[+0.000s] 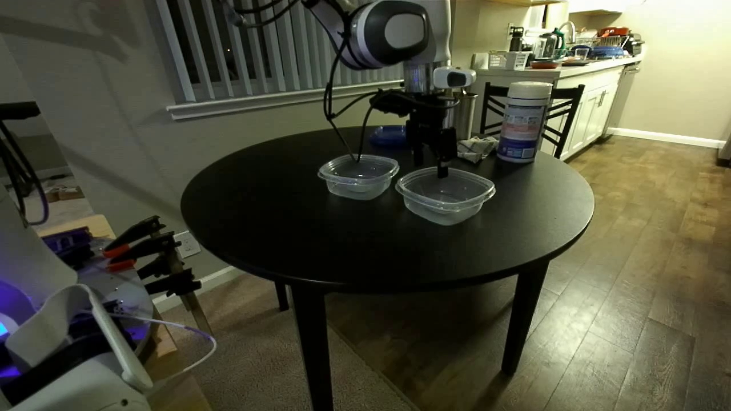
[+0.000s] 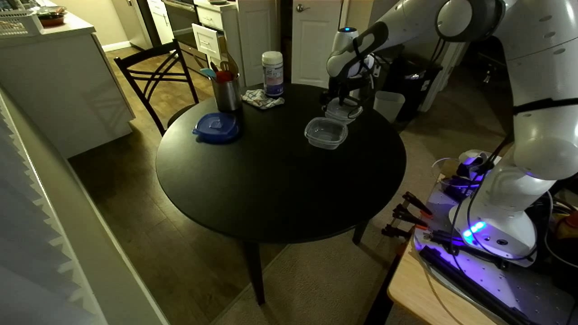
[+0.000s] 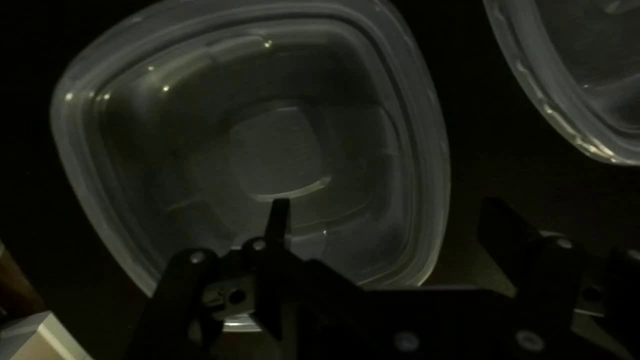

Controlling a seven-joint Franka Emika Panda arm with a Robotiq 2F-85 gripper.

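Two clear, empty plastic containers sit side by side on the round black table: a left container and a right container. My gripper hangs over the back rim of the right one, fingers wide apart and nothing between them. In the wrist view that container fills the middle; one fingertip overlaps its inside, while the other finger lies beyond its rim. A corner of the other container shows at upper right. Whether either finger touches plastic, I cannot tell.
A blue lidded box, a metal utensil holder, a crumpled cloth and a wipes canister stand along the kitchen side. Much of the table is bare.
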